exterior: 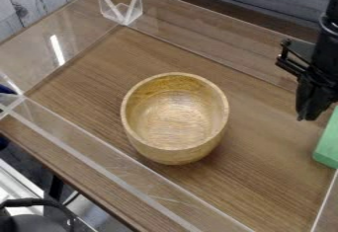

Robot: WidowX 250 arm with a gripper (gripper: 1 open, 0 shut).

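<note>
The black gripper [307,108] is at the right edge, its narrow tip pointing down above and just left of a green object [326,142] that is cut off by the frame. It looks shut, with nothing visible between its fingers. A round wooden bowl [175,116] sits near the centre on the brown tabletop [93,63].
A small clear plastic piece [121,6] stands at the back left. A clear rim runs along the table's left side, with a dark cable-like item [27,206] at the lower left. The back of the table is mostly free.
</note>
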